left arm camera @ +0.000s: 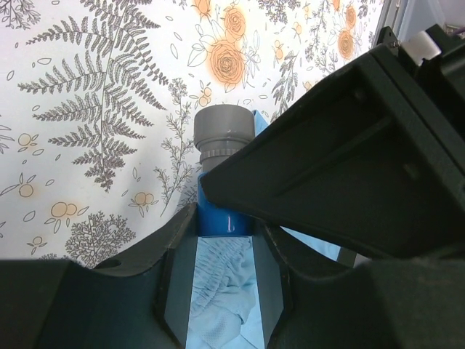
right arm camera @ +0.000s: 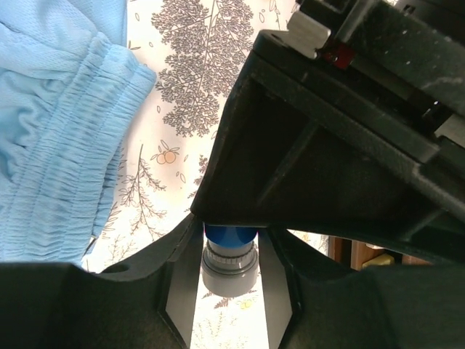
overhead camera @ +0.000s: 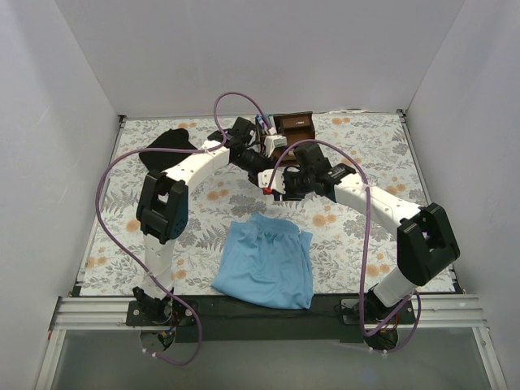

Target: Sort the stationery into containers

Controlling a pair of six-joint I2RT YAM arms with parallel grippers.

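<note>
A blue stick with grey ends, like a glue stick, is held near the table's middle. In the left wrist view its grey end [left arm camera: 224, 125] points up and my left gripper is shut on the blue body. From the right wrist view, the fingers of my right gripper flank the blue part [right arm camera: 231, 235], with a grey knob [right arm camera: 229, 273] beyond them; whether they press on it cannot be told. Each gripper hides part of the stick from the other. Behind both, the brown wooden organizer [overhead camera: 302, 114] has pens standing in its left side.
Light blue clothing [overhead camera: 268, 256] lies across the front middle, close beneath the grippers. A black cloth or pouch [overhead camera: 168, 149] rests at the back left. The patterned tabletop [overhead camera: 382, 175] is bare on the right.
</note>
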